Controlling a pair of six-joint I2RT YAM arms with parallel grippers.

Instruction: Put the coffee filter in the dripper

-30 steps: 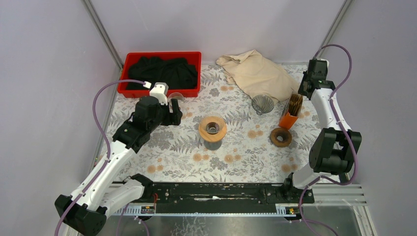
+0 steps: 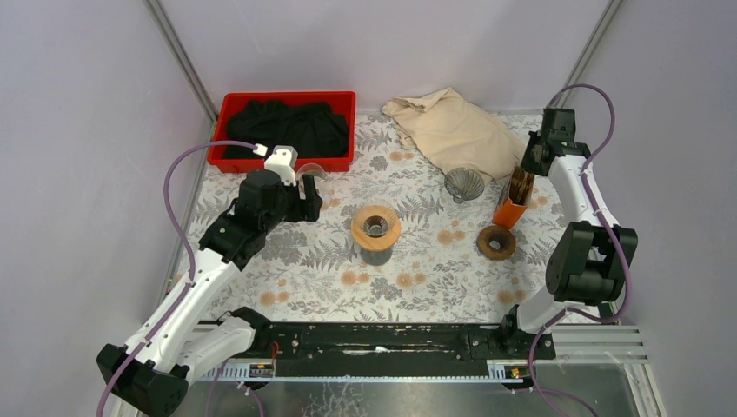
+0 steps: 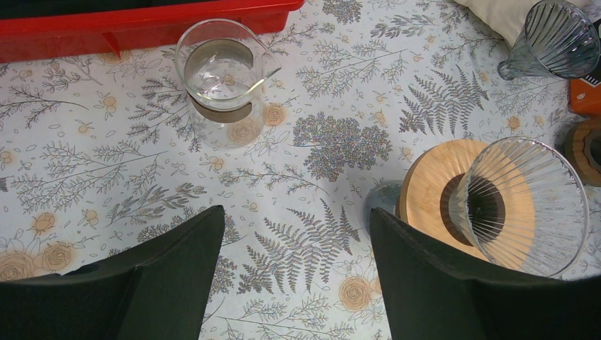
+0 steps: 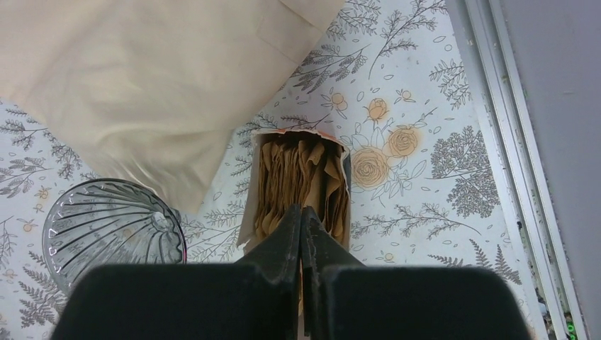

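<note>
Brown paper coffee filters (image 4: pixel 289 173) stand packed on edge in an open orange box (image 2: pixel 509 214) at the right of the table. Over that box my right gripper is shut, its fingertips meeting with no filter visible between them. The filters show beyond the tips; the near part of the box is hidden behind the fingers. A clear ribbed glass dripper (image 3: pixel 524 205) sits in a wooden collar (image 3: pixel 434 185) on a glass base, mid-table. To its left, my left gripper is held open and empty above the tablecloth.
A glass beaker (image 3: pixel 225 85) stands by the red bin (image 2: pixel 349 130) holding dark cloth. Another ribbed glass cone (image 2: pixel 464 184) stands near the beige cloth (image 2: pixel 456 130). A wooden ring (image 2: pixel 496 242) is in front of the filter box. The table's front middle is free.
My right gripper has just closed over the orange box without catching a coffee filter. The left arm is unmoved.
</note>
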